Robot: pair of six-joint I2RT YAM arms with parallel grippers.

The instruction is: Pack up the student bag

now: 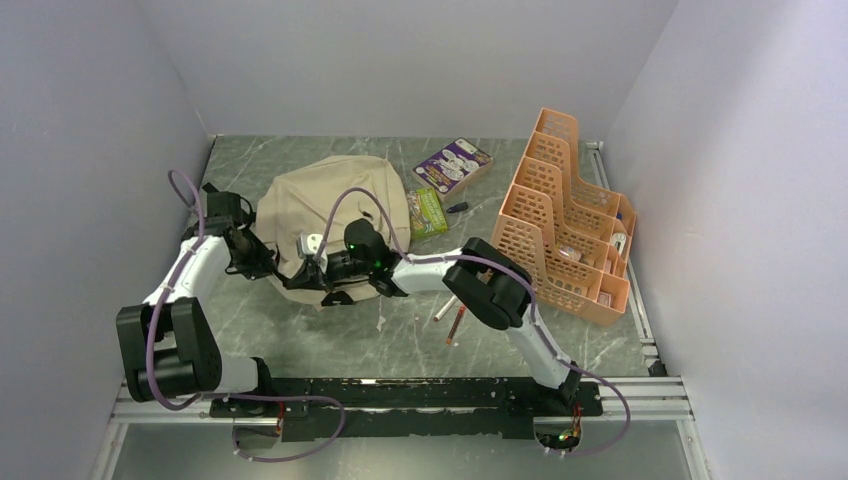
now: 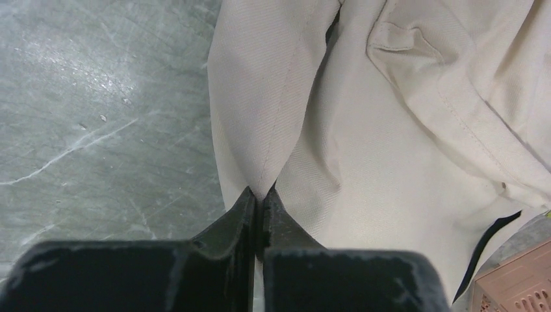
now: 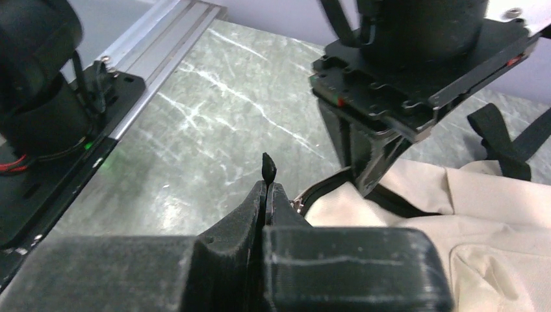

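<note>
A cream cloth bag [image 1: 330,180] lies flattened on the marble table, with black straps [image 3: 497,143] and a dark-lined edge. My left gripper is shut on a fold of the bag at its left side. In the right wrist view my right gripper is shut, with a small dark piece showing at its tips, too unclear to identify, close beside the bag's edge and the left gripper.
An orange organizer [image 1: 555,240] stands at the right. A purple box [image 1: 452,165], a green booklet [image 1: 426,213] and a dark marker [image 1: 457,208] lie right of the bag; several pens lie in front. The front middle is fairly clear.
</note>
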